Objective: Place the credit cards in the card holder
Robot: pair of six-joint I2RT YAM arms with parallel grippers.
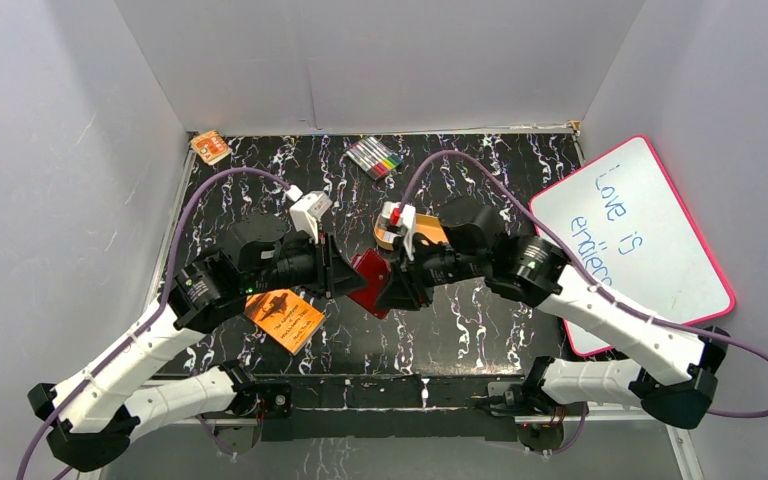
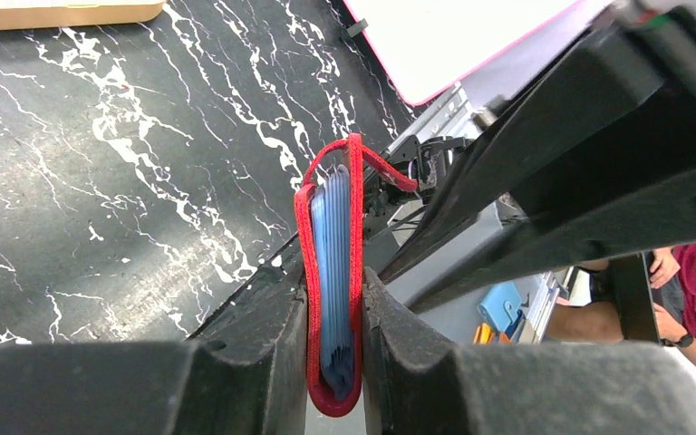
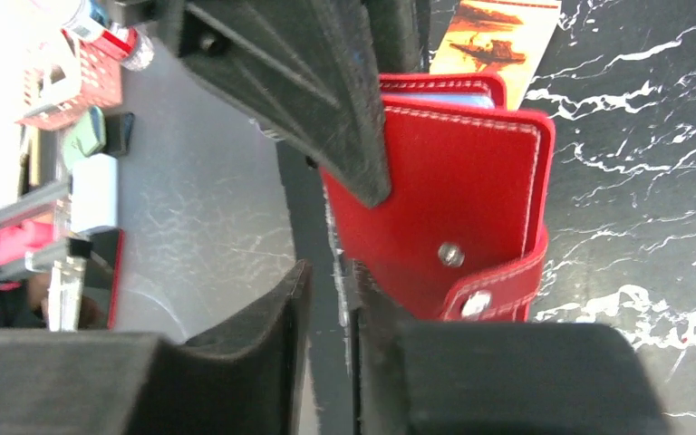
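A red leather card holder [image 1: 368, 282] with blue card sleeves hangs between the grippers over the table's middle. In the left wrist view its red-edged end [image 2: 331, 272] points up from my left gripper, shut on it. The right wrist view shows its face [image 3: 444, 208] with a snap strap, just beyond my right gripper, whose fingertips are blurred and close together; whether they are apart is unclear. An orange tray [image 1: 430, 225] sits behind, largely hidden by the right arm.
An orange book [image 1: 285, 318] lies front left, markers [image 1: 372, 157] and a small orange packet [image 1: 211, 147] at the back. A whiteboard [image 1: 630, 240] fills the right side. The front middle of the marble table is mostly clear.
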